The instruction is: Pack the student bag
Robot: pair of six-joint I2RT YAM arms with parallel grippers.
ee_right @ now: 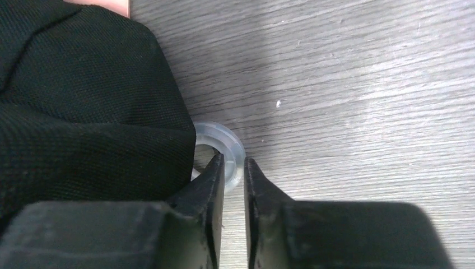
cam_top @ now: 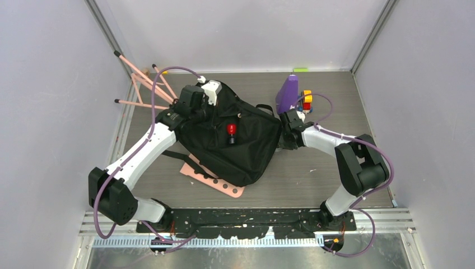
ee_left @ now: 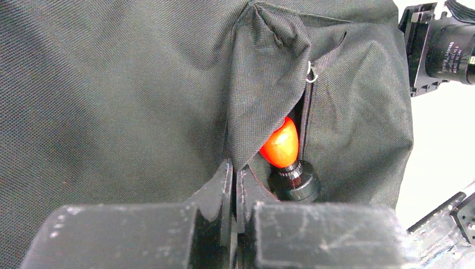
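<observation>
The black bag [cam_top: 235,157] lies in the middle, with a red-and-black object [cam_top: 231,132] visible in it, also in the left wrist view [ee_left: 280,148]. My left gripper is shut at the bag's fabric edge; whether cloth is between its fingers is hard to tell. My right gripper is low beside the bag's right side, fingertips part open over the rim of a clear tape-like ring [ee_right: 231,137], which is partly hidden under the bag's edge.
A purple object [cam_top: 287,92] and yellow-red toy [cam_top: 307,100] stand behind my right gripper. A pink wooden frame [cam_top: 145,84] is at back left, a pink board [cam_top: 224,189] under the bag's front. Bare table [cam_top: 325,174] lies front right.
</observation>
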